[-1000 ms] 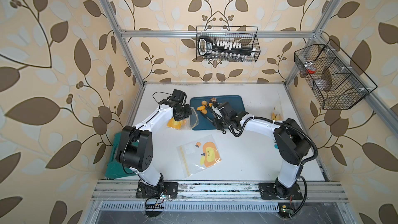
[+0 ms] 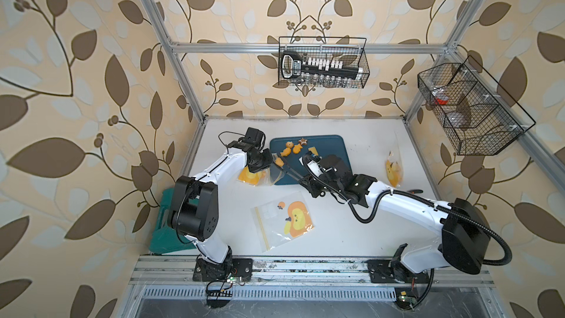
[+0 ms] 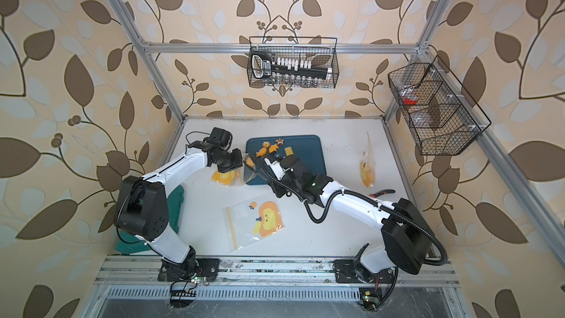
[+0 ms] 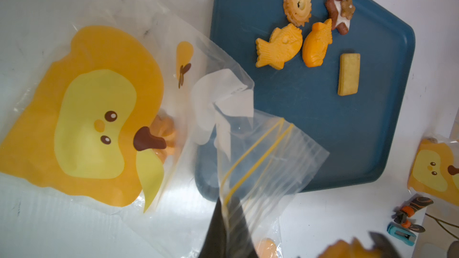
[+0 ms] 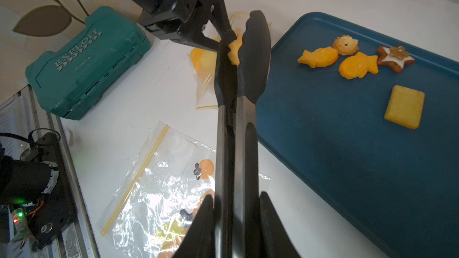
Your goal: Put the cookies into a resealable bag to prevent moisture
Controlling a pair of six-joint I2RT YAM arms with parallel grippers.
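My left gripper is shut on the edge of a clear resealable bag (image 4: 107, 129) with a yellow cartoon print. The bag's yellow-striped mouth overlaps the tray's (image 4: 306, 138) left side, and something orange-brown shows through its film. In the right wrist view, my right gripper is shut on metal tongs (image 5: 246, 148) with dark tips. An orange cookie (image 2: 279, 162) appears between those tips, close to the bag mouth; it is blurred in the left wrist view. Still on the tray are two fish-shaped cookies (image 5: 318, 57), a round tart (image 5: 345, 44), a star cookie (image 5: 396, 58) and a rectangular biscuit (image 5: 405, 106).
Another printed bag (image 2: 285, 220) lies flat in front of the tray. At the right stands a filled bag (image 3: 367, 167) with a small tool (image 3: 381, 192) nearby. A teal case (image 5: 88, 62) occupies the left edge. The table's front right is mostly free.
My right arm has swung out to the right and front, turning the tongs' tips left and carrying the orange cookie from over the tray towards the bag mouth. The left arm has barely moved.
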